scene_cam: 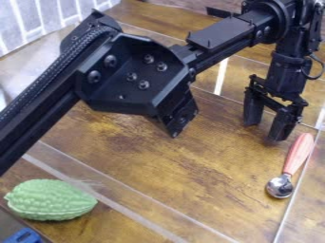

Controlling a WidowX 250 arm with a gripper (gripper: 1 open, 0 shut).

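My black gripper (pixel 267 121) hangs low over the wooden table at the right, its fingers apart with nothing visible between them. Just in front of it and to the right lies an ice cream scoop (pixel 298 156) with a pink handle and round metal head. A pale green bitter melon (pixel 51 200) rests at the lower left, well away from the gripper.
The wooden table (pixel 152 185) is clear in the middle, with pale tape lines across it. A blue object (pixel 15 236) shows at the bottom left corner. A pale grey and white brick-patterned wall (pixel 38 19) stands at the back left. The arm covers much of the upper view.
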